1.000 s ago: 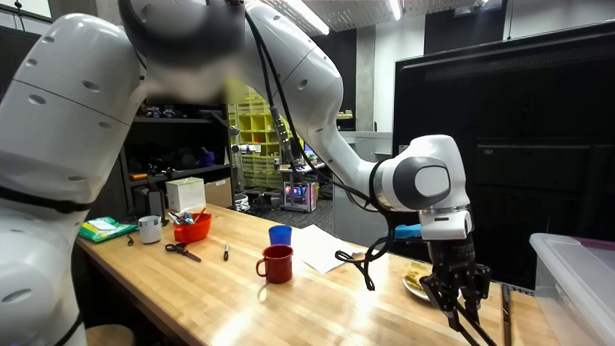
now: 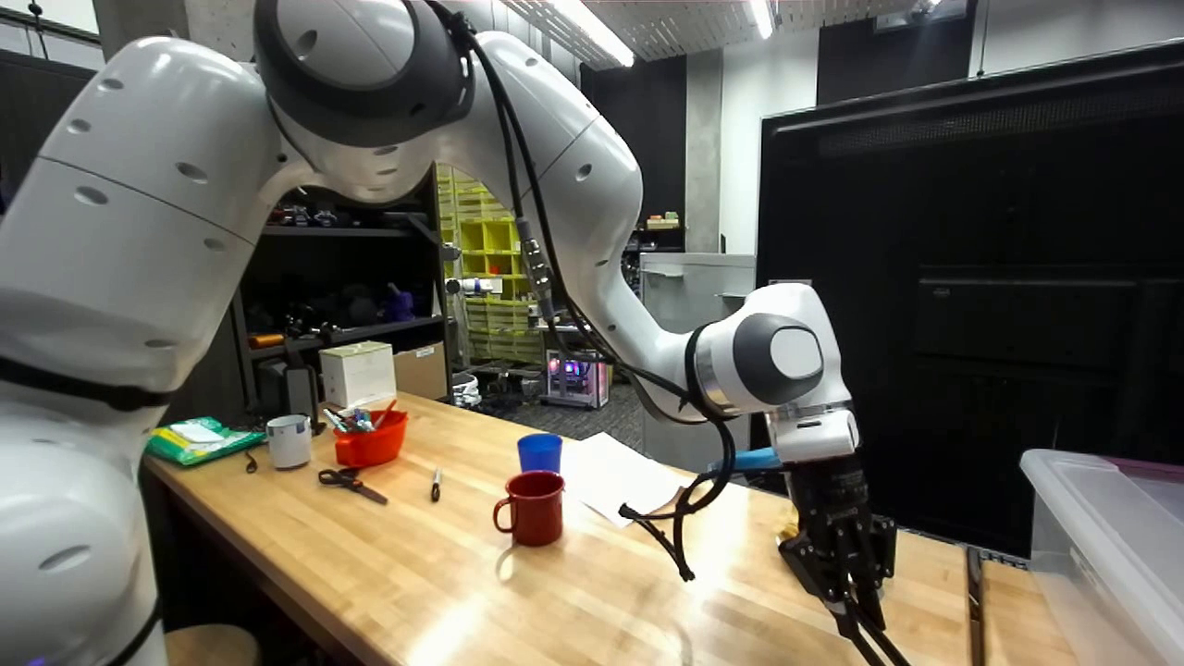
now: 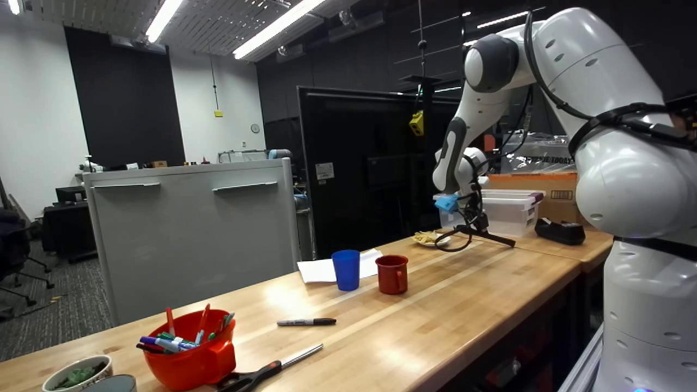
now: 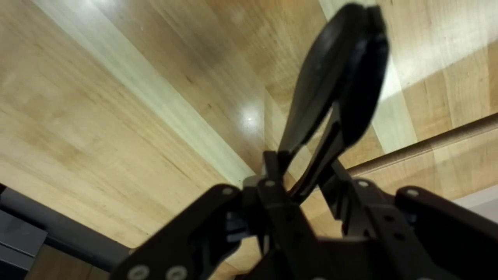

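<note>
My gripper (image 2: 852, 609) is shut on a pair of black tongs (image 4: 366, 88), over the right part of the table. In the wrist view the tongs reach up and away from my gripper, their two broad tips close together with a narrow gap lower down. Bare wood shows beneath them, and nothing is visible between the tips. Exterior view 2 shows the tongs (image 3: 494, 238) slanting low over the table, beside a white plate of yellow fries (image 3: 426, 236). From exterior view 1 my gripper hides most of that plate.
A red mug (image 2: 537, 511), blue cup (image 2: 540, 451) and white paper (image 2: 617, 479) stand mid-table. Scissors (image 2: 352, 484), a marker (image 3: 305, 321) and a red pen container (image 3: 189, 362) lie farther off. A clear plastic bin (image 2: 1099, 533) borders the right side.
The arm and my gripper have shifted left in exterior view 1, carrying the tongs along. The plate, visible beside the gripper before, is now mostly covered by it.
</note>
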